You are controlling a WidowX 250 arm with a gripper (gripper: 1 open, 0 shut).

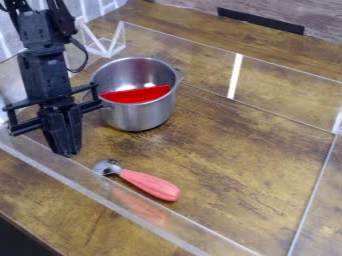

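Observation:
The black gripper [54,128] hangs low on the left side of the camera view, beside a steel pot [140,116] that holds a red object [136,95]. Whether its fingers are open or shut is hard to tell. A pink-handled utensil [151,185] with a small metal head lies on the wooden table in front of the pot, to the lower right of the gripper and apart from it.
The wooden table [241,150] is clear to the right of the pot and utensil. Clear panel edges run along the front and right. A dark slot sits at the back right.

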